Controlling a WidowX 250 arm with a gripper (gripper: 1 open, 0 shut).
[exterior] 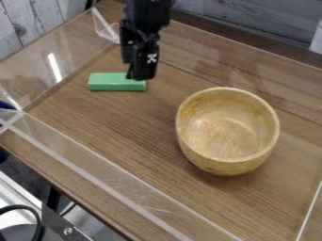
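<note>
My black gripper (141, 66) hangs at the top centre of the camera view, open, just above and a little right of a flat green block (116, 81) on the wooden table. Nothing clearly shows between its fingers. A large pale wooden bowl (227, 155) sits to the right on the table.
The table (138, 179) is clear in the middle and front. At the far left is a pale, see-through area along the edge, and a black cable (25, 212) lies at the bottom left.
</note>
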